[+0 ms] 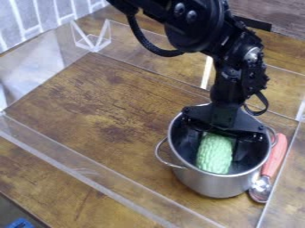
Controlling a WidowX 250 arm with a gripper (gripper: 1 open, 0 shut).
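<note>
My black gripper (220,125) reaches down into the steel pot (209,182) at the right side of the camera view, its lower part just over a light green, textured corn-shaped object (215,156) lying inside. Whether the fingers are open, shut or touching that object is unclear, as they are dark against the pot's interior.
A spoon (261,185) with a pink handle lies against the pot's right side. Clear plastic walls (71,171) edge the wooden surface (102,102), which is bare to the left of the pot.
</note>
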